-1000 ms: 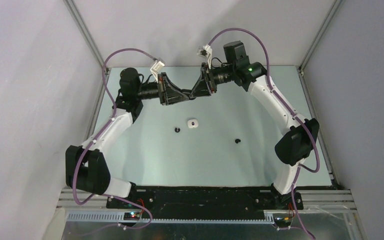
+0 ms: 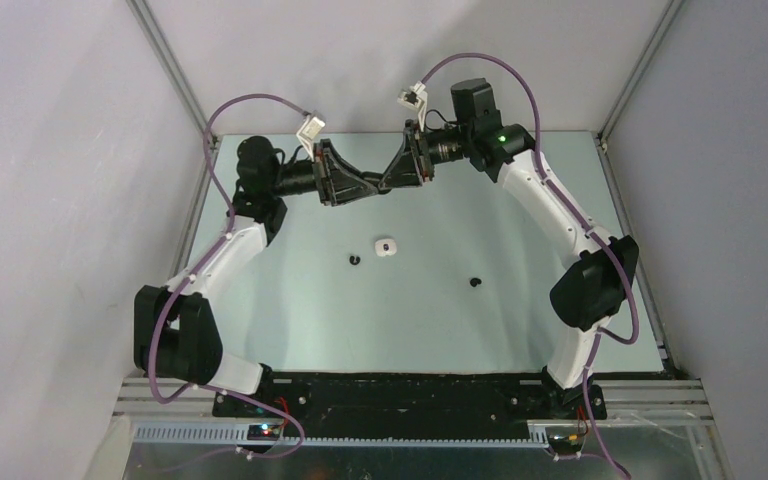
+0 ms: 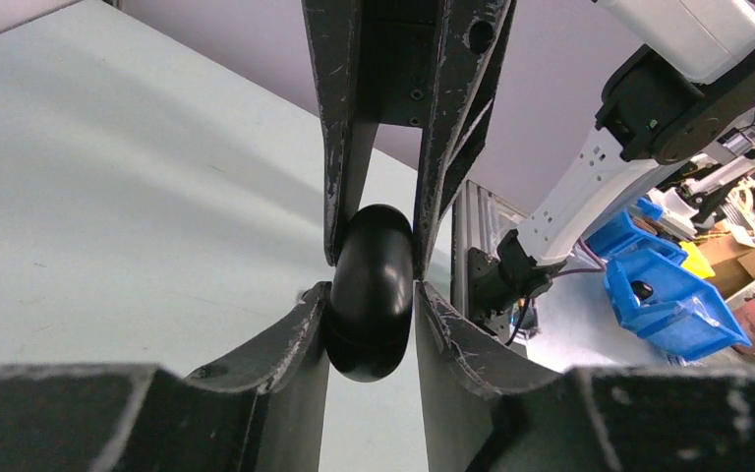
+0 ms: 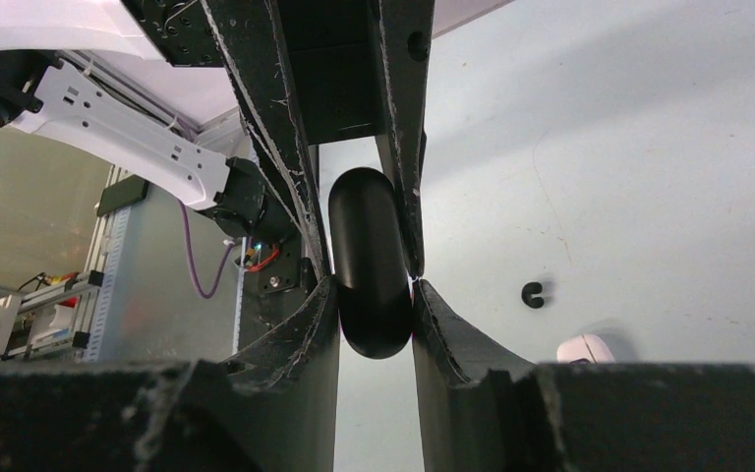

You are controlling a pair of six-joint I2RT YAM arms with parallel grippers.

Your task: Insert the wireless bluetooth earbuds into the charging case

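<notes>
A glossy black oval charging case [image 3: 370, 290] is between the fingertips of both grippers, which meet above the table's upper middle. My right gripper [image 2: 392, 183] is shut on it. My left gripper [image 2: 367, 188] has its fingertips at the case's sides; whether they press on it is hard to tell. On the table below lie one small black earbud [image 2: 355, 260] left of centre and another [image 2: 476, 282] to the right.
A small white square object [image 2: 386, 247] with a dark centre sits between the earbuds. The pale table [image 2: 410, 330] is otherwise clear, with walls at back and sides.
Both grippers and the case have shifted very slightly toward the back of the table; the objects on the table are unchanged.
</notes>
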